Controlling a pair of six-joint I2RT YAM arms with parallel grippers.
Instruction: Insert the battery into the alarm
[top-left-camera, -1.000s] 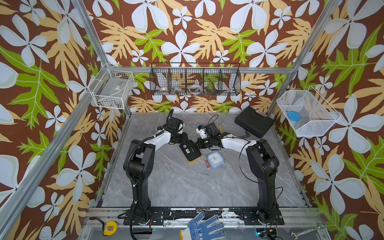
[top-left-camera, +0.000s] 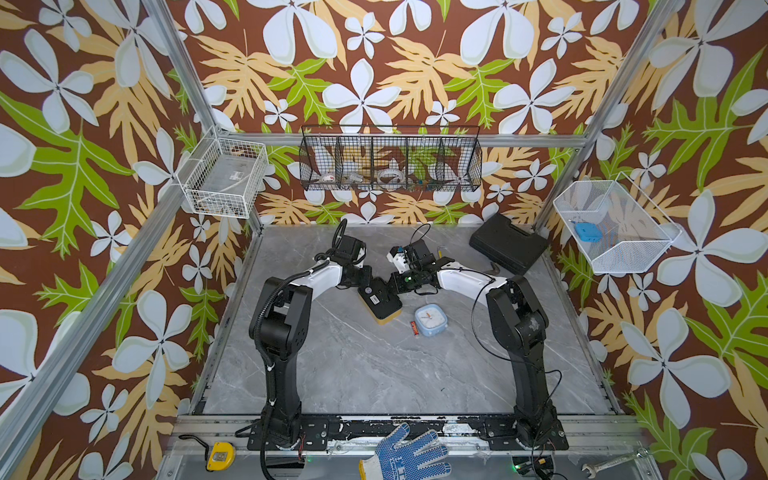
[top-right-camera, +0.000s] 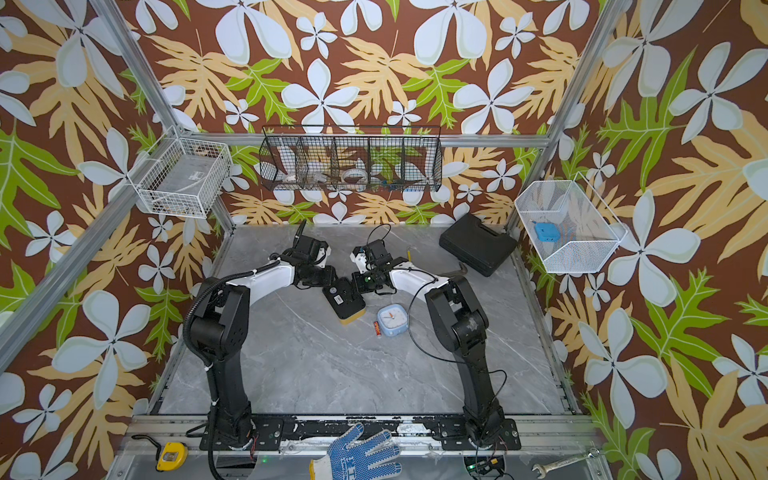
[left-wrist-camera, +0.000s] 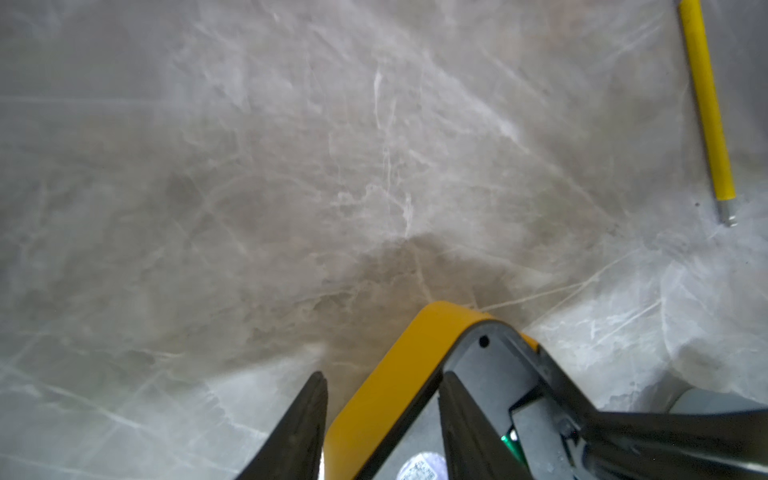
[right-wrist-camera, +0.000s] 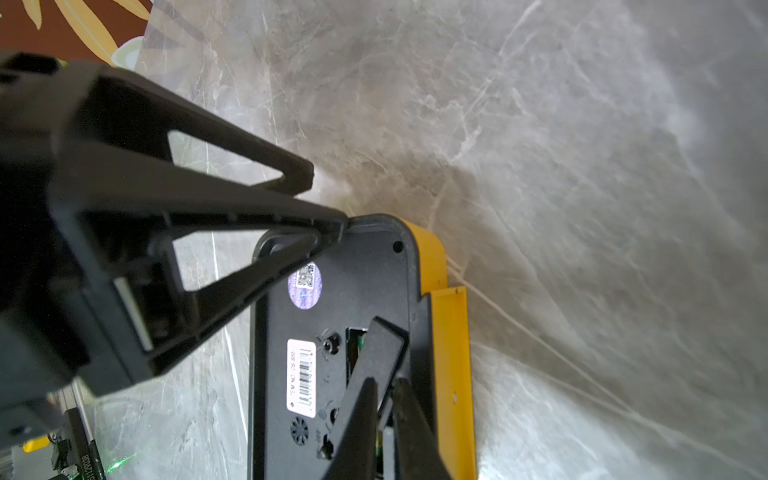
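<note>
A black-and-yellow device (top-left-camera: 380, 304), apparently the alarm, lies back-up at the table's centre. Its dark oblong lid (right-wrist-camera: 369, 360) sits askew over the battery opening, with green board showing beside it. My left gripper (top-left-camera: 366, 280) is at the device's upper end; my right gripper (top-left-camera: 396, 281) is close on its right, its fingers over the lid area. Both grippers' exact finger states and anything between their fingers are hard to make out. A small red cylinder (top-left-camera: 415, 328), possibly the battery, lies beside a pale blue clock (top-left-camera: 431, 318).
A black case (top-left-camera: 508, 244) lies at the back right. A yellow pencil-like stick (left-wrist-camera: 704, 104) lies behind the right gripper. The front of the table is mostly clear; wire baskets (top-left-camera: 390, 160) hang above.
My right arm has shifted slightly toward the back and left. The left arm has moved only slightly; the clock and red cylinder have stayed put.
</note>
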